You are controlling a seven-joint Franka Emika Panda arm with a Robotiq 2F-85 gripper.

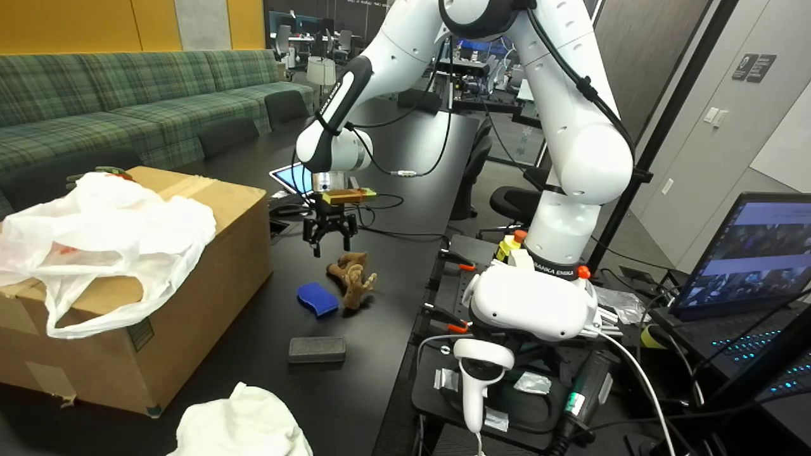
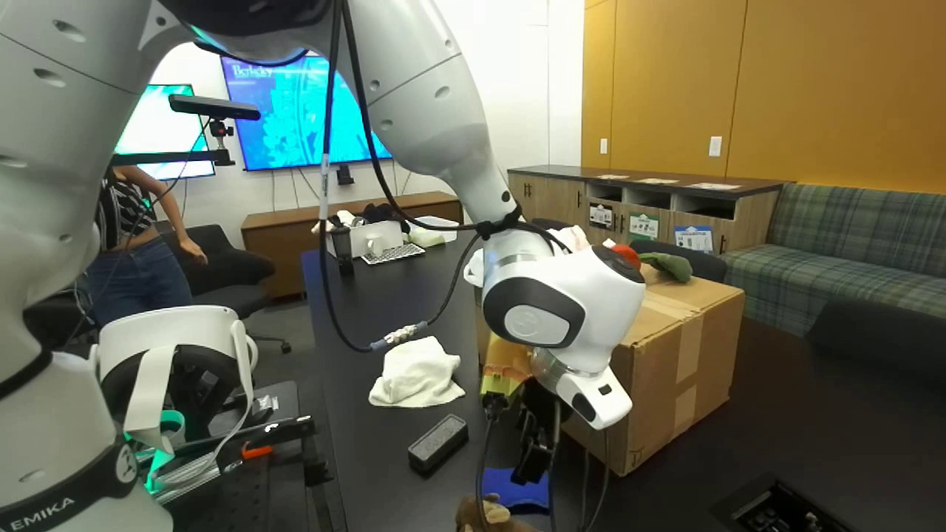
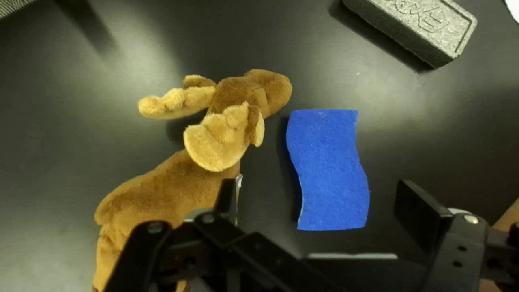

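Note:
A blue wavy-edged sponge (image 1: pixel 317 299) rests on the dark table beside a brown plush moose (image 1: pixel 351 280). My gripper (image 1: pixel 331 247) is above the table, its fingers pointing down and spread apart. In the wrist view the gripper is open; the blue sponge (image 3: pixel 329 168) shows between and ahead of the fingers, and the plush moose (image 3: pixel 165 190) lies left of it, partly covered by the left finger. A dark grey eraser block (image 1: pixel 317 349) sits nearer exterior view 1. Exterior view 2 shows the sponge (image 2: pixel 516 489) below the gripper.
A large cardboard box (image 1: pixel 205 296) topped by a white plastic bag (image 1: pixel 114 235) stands along one side. A white cloth (image 1: pixel 241 425) lies near the eraser. Cables (image 1: pixel 395 230) run across the table behind the gripper. Bare table surrounds the eraser.

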